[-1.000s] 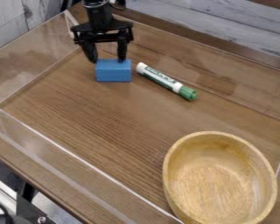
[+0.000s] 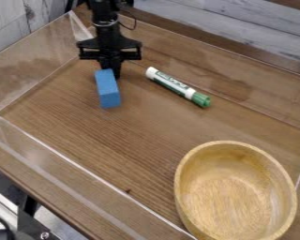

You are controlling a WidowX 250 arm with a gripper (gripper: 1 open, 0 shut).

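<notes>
The black gripper (image 2: 109,56) is low at the back centre-left of the wooden tray, at the rear end of a blue block (image 2: 109,92). The block lies lengthwise toward the front. Its far end is partly hidden by the gripper. The gripper looks shut, and I cannot see anything clearly held between its fingers.
A white and green tube (image 2: 178,86) lies diagonally to the right of the block. A large pale yellow bowl (image 2: 235,192) fills the front right. The middle and front left of the wooden surface (image 2: 102,159) are clear.
The blue block has turned from crosswise to lengthwise and now reaches further toward the front. The gripper has shifted slightly around its rear end. The tube and bowl are unmoved.
</notes>
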